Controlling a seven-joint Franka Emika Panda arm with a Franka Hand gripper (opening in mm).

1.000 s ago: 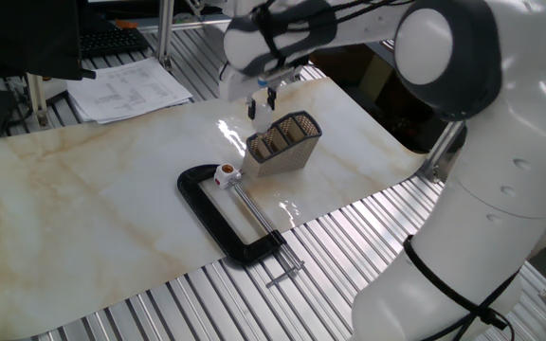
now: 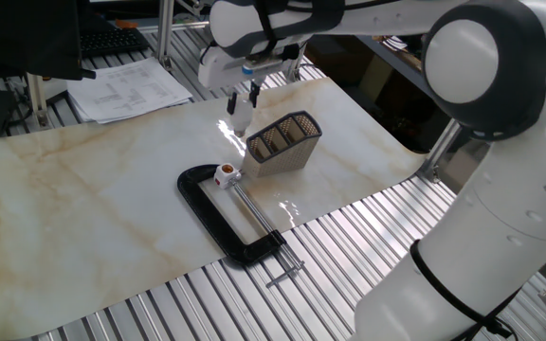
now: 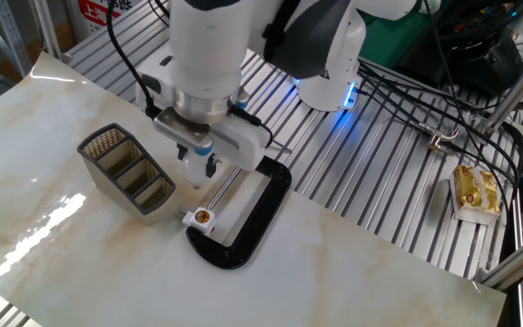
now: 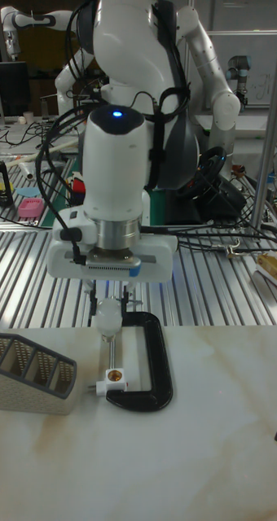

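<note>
My gripper (image 2: 244, 98) is shut on a whitish light bulb (image 2: 241, 120), which hangs below the fingers. From exterior view 2, the bulb (image 3: 195, 172) appears near the upper end of the white socket (image 3: 200, 219), whose round opening faces up. The socket (image 4: 116, 379) sits by the black C-clamp (image 4: 155, 365), at one end of its screw. In exterior view 3 the bulb (image 4: 108, 320) is seen over the clamp's screw, farther up the picture than the socket. Bulb and socket are apart.
A beige and grey compartment holder (image 2: 282, 147) stands close beside the socket. Papers (image 2: 126, 90) lie at the back left. The marbled board (image 2: 64, 218) has wide free room left of the clamp. A gold-and-white box (image 3: 475, 193) rests on the slatted table.
In exterior view 1 my gripper has moved left with the bulb, from close by the holder's top edge to clear of it. Clamp, socket and holder have stayed in place.
</note>
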